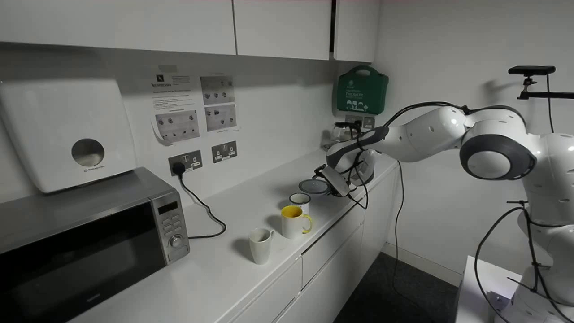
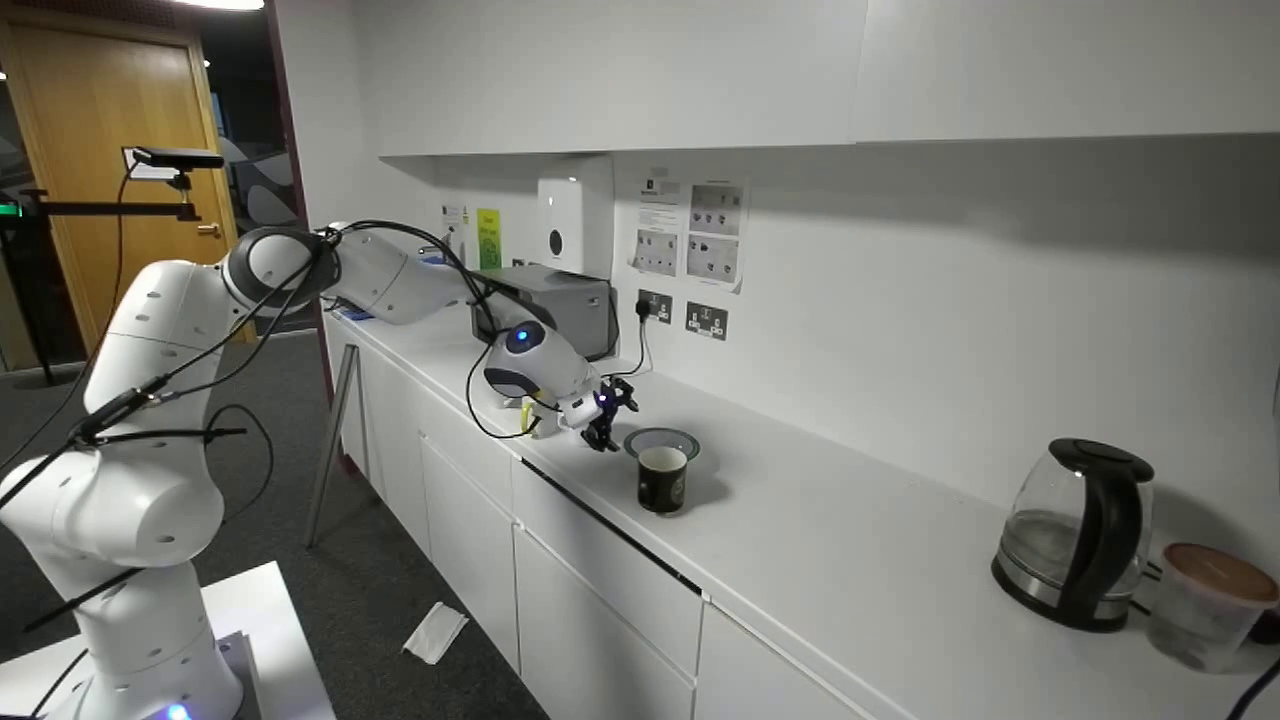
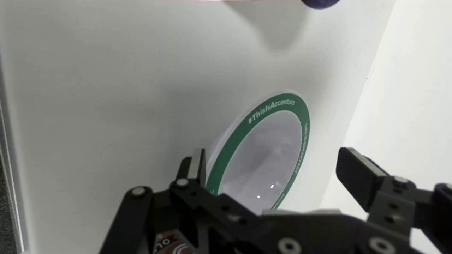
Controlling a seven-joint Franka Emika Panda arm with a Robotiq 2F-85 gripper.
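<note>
A bowl with a green printed rim sits on the white counter; in exterior view 2 the bowl is just behind a dark mug. My gripper is open, its fingers wide apart and the space between them empty. The left finger overlaps the bowl's near-left rim in the wrist view, while the right finger is well clear of it. From exterior view 1, the gripper is beside the bowl. Whether any finger touches the rim I cannot tell. Gripper parts hide the bowl's lower end in the wrist view.
A white mug, a yellow-lined mug and a dark-rimmed cup stand in a row towards the microwave. The kettle and a lidded tub are farther along, with clear counter between the kettle and the dark mug.
</note>
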